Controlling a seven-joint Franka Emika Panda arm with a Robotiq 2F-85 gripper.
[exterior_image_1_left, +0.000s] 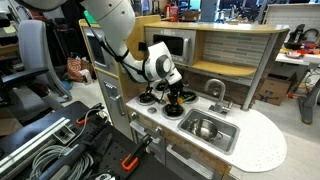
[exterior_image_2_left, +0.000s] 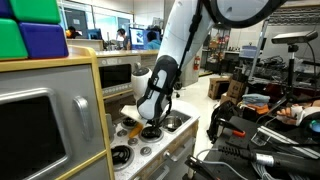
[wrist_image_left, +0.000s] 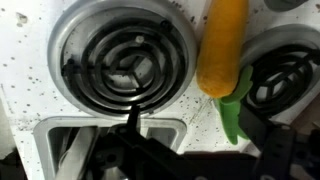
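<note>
An orange toy carrot with a green top lies between two stove burners. My gripper hangs above the stove, its fingers apart and nothing between them. The carrot's green end points towards the right finger, with the orange body farther up the wrist view. In exterior view 1 the carrot shows as a small orange patch just right of the gripper. From the other side, the carrot appears just left of the gripper.
A black coil burner fills the left of the wrist view, and another burner lies at right. The sink and its faucet stand to the right of the stove. A wooden shelf overhangs the back.
</note>
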